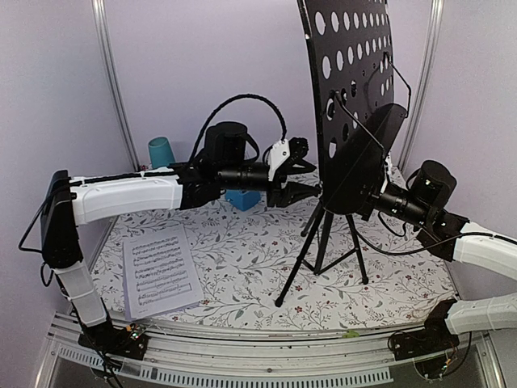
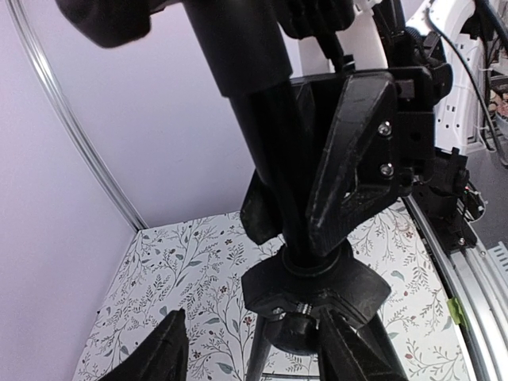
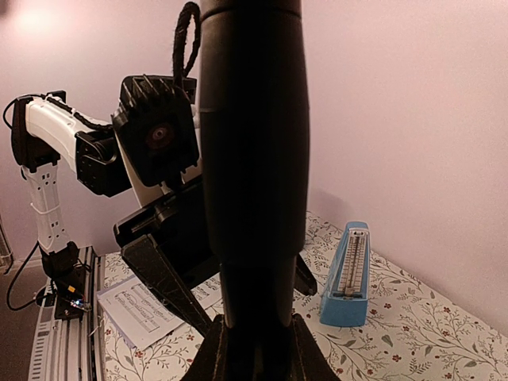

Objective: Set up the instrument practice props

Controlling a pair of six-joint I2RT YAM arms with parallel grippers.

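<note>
A black music stand with a perforated desk (image 1: 343, 56) rises at the right of the top view, its tripod legs (image 1: 319, 250) spread on the table. My right gripper is shut on the stand's pole; the left wrist view shows its fingers (image 2: 349, 159) around that pole. Below them a round knob (image 2: 292, 333) juts from the black tripod collar (image 2: 349, 286). My left gripper is part open at the knob, one finger (image 2: 163, 353) on either side of the knob's line. Whether it touches the knob I cannot tell.
Sheet music (image 1: 161, 271) lies flat at the table's left. A blue metronome (image 3: 346, 274) stands behind my left arm, and a teal cup (image 1: 161, 152) is at the back left. The front right of the floral table is clear.
</note>
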